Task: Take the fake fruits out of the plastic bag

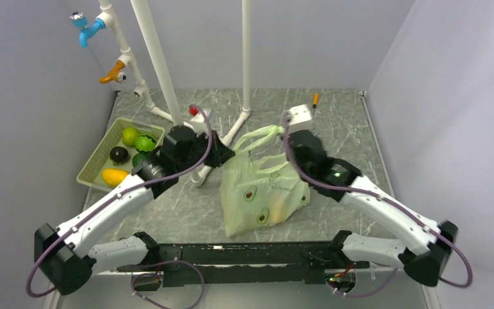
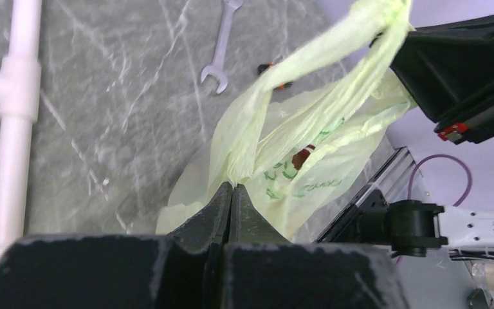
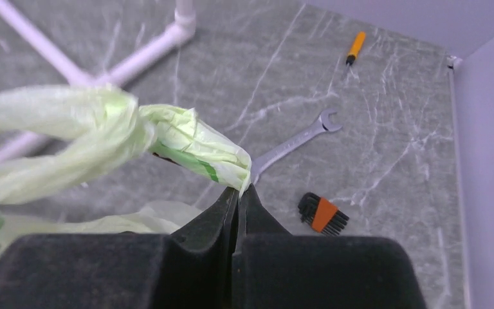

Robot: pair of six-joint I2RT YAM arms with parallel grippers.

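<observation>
The pale green plastic bag [image 1: 238, 199], printed with avocados, stands at the middle of the table, its handles drawn up. My left gripper is shut on the bag at its left rim. On the other side, my right gripper is closed around a bunched bag handle [image 3: 199, 148], which stretches upward to the left in the right wrist view. From above, the handle [image 1: 260, 134] spans between the two grippers. A faint yellowish patch shows through the bag's lower right; the fruits inside are otherwise hidden.
At left, a light green basket [image 1: 89, 168] contains several fruits, among them a yellow one [image 1: 114, 176]. White pipes [image 1: 246, 64] rise behind the bag. A wrench [image 3: 296, 141], a black-and-orange tool [image 3: 323, 214] and an orange-handled screwdriver [image 3: 356, 46] lie on the table.
</observation>
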